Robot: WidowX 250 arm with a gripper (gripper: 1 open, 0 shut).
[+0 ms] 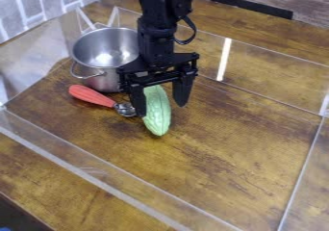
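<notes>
The black gripper [158, 89] hangs over a pale green elongated object [158, 115], its two fingers spread on either side of that object's upper part; whether they touch it is unclear. A steel pot [100, 52] stands behind and left. A red-handled spoon [94, 97] lies left of the green object, its metal head close to it.
Bare wooden table [238, 148] spreads to the right and front. A clear raised edge or panel runs along the left. A white strip [226, 54] marks the back right.
</notes>
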